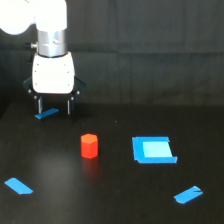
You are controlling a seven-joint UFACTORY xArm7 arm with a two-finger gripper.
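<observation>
A red block (89, 146) rests alone on the dark table, left of the middle. To its right lies a blue-bordered square (138, 147) with a pale centre, nothing standing on it. My gripper (55, 105) hangs at the back left, behind and to the left of the red block and clear of it. Its two fingers point down and stand apart, with no object visible between them.
Blue tape strips lie at the front left (18, 186), the front right (188, 194) and near the gripper at the back left (47, 114). Bare table surrounds the block and the square. A dark curtain (150, 60) closes off the back.
</observation>
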